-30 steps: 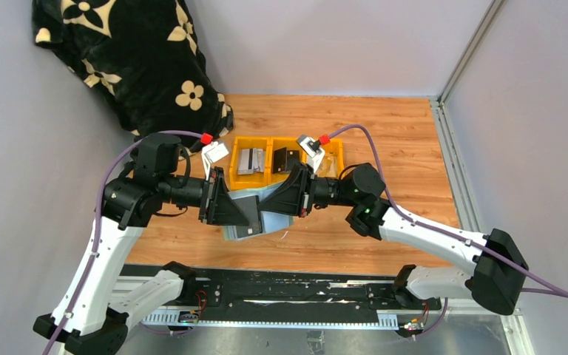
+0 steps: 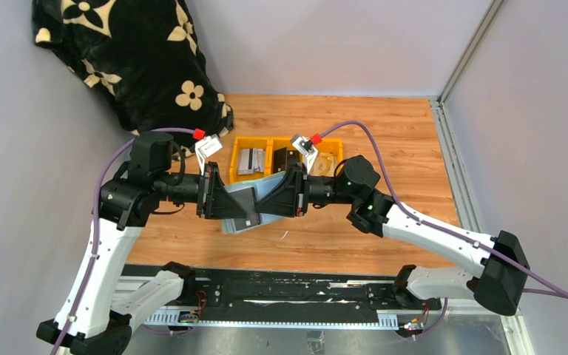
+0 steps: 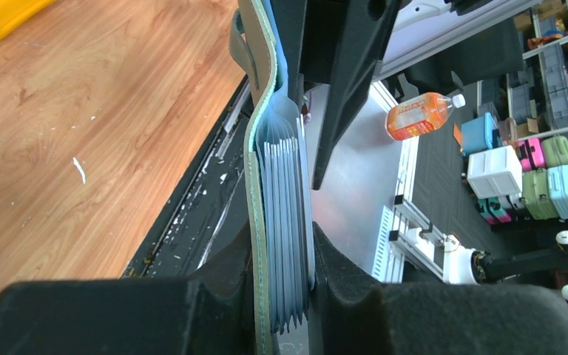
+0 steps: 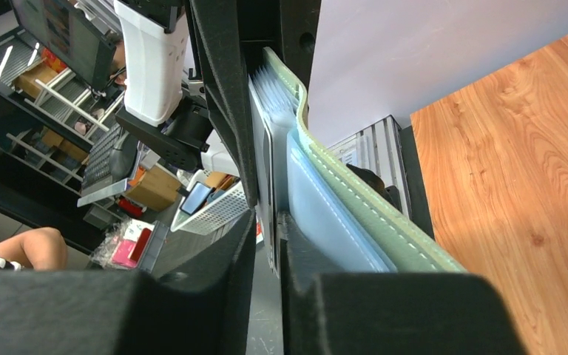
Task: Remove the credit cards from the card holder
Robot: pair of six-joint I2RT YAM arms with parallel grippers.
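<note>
My left gripper is shut on the card holder (image 3: 259,200), which hangs above the table with its edge facing the left wrist camera. Pale blue sleeves (image 3: 285,214) are fanned inside its green stitched cover. A dark grey card on the holder shows between the two grippers in the top view. From the other side my right gripper reaches in, its fingers parted by a narrow gap. Between them shows the edge of a thin dark-rimmed card (image 4: 269,170). Whether the fingers press on that card is hidden.
Behind the arms stands a yellow divided tray (image 2: 268,142). Loose cards (image 2: 251,160) lie in its left compartment and a black item (image 2: 287,159) in the middle one. A dark patterned cushion (image 2: 140,66) leans at the back left. The table's right side (image 2: 414,163) is clear.
My right gripper has now come slightly to the left. The left gripper and holder have shifted only slightly.
</note>
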